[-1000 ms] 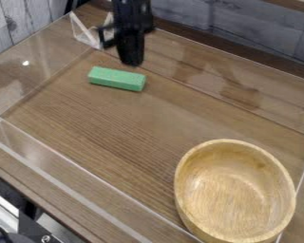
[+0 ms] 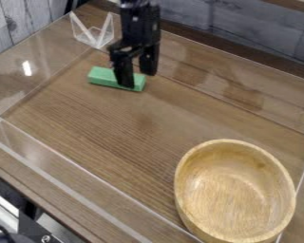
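Note:
A green rectangular block (image 2: 111,81) lies on the wooden table at the upper middle left. The dark gripper (image 2: 132,65) is directly over it, fingers pointing down and apart, one near the block's middle and the other by its right end. Whether they touch the block cannot be told; the gripper looks open.
A large beige round bowl (image 2: 235,194) sits at the bottom right. A clear plastic object (image 2: 92,30) stands at the back left. The table's centre and left are otherwise bare, with its edge at the lower left.
The gripper has come down and forward from the back of the table to just over the green block. The block appears unmoved.

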